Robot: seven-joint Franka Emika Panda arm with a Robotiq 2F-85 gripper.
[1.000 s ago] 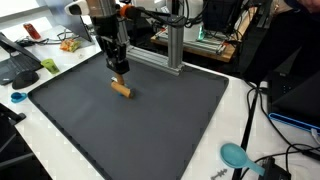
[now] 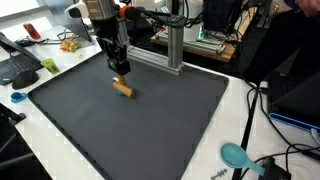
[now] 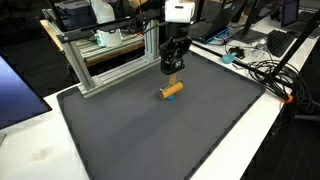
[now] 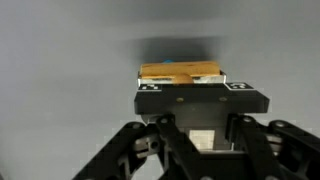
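An orange wooden-looking piece (image 3: 172, 91) lies low over the dark mat, with a small blue patch (image 3: 170, 97) at its side. From its middle, a short upright orange part reaches up to my gripper (image 3: 172, 72). The gripper points down and is shut on this upright part; the exact contact is too small to make out. In the wrist view the orange piece (image 4: 180, 70) shows just beyond the dark fingers (image 4: 200, 103), with a bit of blue at its far edge. Whether the piece touches the mat, I cannot tell.
The dark mat (image 2: 150, 125) is clear around the piece. A metal frame (image 3: 110, 78) stands close behind the arm. A turquoise ladle-like item (image 2: 238, 157) and cables lie off the mat to the right in exterior view 1.
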